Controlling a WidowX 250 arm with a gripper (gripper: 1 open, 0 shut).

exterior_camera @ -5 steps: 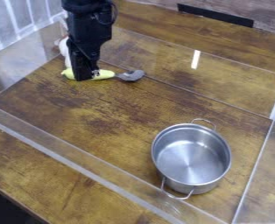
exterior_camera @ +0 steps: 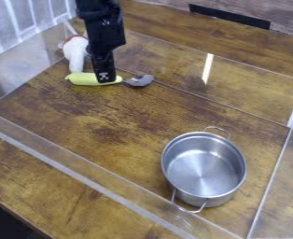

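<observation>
The black gripper (exterior_camera: 105,73) hangs from the top of the camera view, its fingertips just above a pale yellow-green handled utensil (exterior_camera: 87,79) with a grey head (exterior_camera: 140,80). The fingers look shut, with nothing visible between them; whether they touch the handle I cannot tell. A white object (exterior_camera: 75,52) stands behind the utensil at the left, next to the gripper.
A steel pot (exterior_camera: 202,168) with two wire handles sits at the lower right. Clear transparent walls (exterior_camera: 255,89) border the wooden surface (exterior_camera: 99,140). The middle of the surface is clear.
The gripper has risen slightly and moved a little to the right, showing more of the white object and the utensil's handle. The utensil and pot look unmoved.
</observation>
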